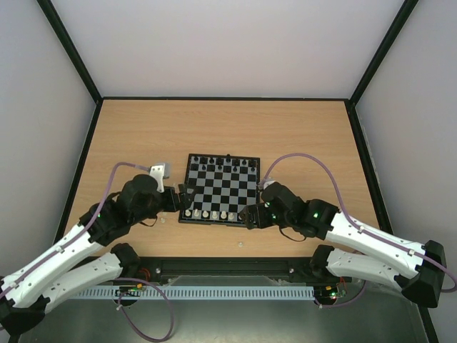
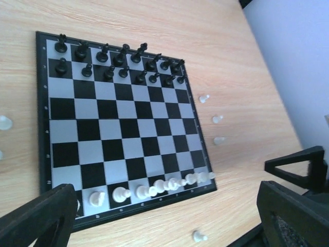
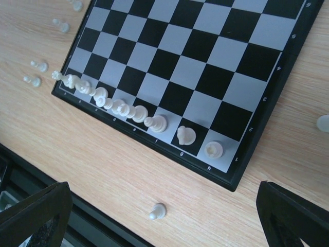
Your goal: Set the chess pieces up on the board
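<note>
The chessboard (image 1: 222,187) lies mid-table. Black pieces (image 2: 121,56) stand in two rows along its far side. A row of white pieces (image 3: 156,123) stands along the near edge. Loose white pieces lie beside the board, including one pawn (image 3: 158,211) in front and several others (image 2: 217,118) to the sides. My left gripper (image 1: 184,197) is raised over the board's left edge, open and empty, with the board seen between its fingers in its wrist view. My right gripper (image 1: 251,214) hovers by the board's near right corner, open and empty.
The wooden table (image 1: 222,125) is clear behind the board. A dark frame rail (image 1: 222,264) runs along the near edge, with pale walls at the back and sides.
</note>
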